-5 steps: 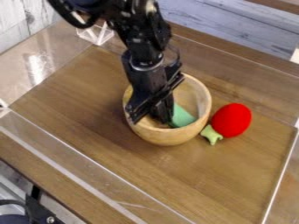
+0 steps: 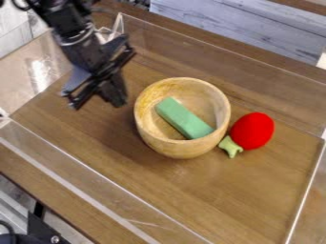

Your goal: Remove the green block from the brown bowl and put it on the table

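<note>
The green block (image 2: 185,118) lies inside the brown bowl (image 2: 152,137), slanting along its bottom. To the left of the bowl and above the table hangs my black gripper (image 2: 97,99), clear of both bowl and block. The fingers, seen from the side and somewhat blurred, are shut with no object held between them.
A red toy vegetable (image 2: 254,131) with a green stem rests close against the right side of the bowl. Bare wooden table (image 2: 95,176) spreads out to the left and in front. A raised clear edge borders the table.
My gripper has come up out of the bowl and swung to the left, away from it. The green block, partly covered before, is now fully visible in the bowl.
</note>
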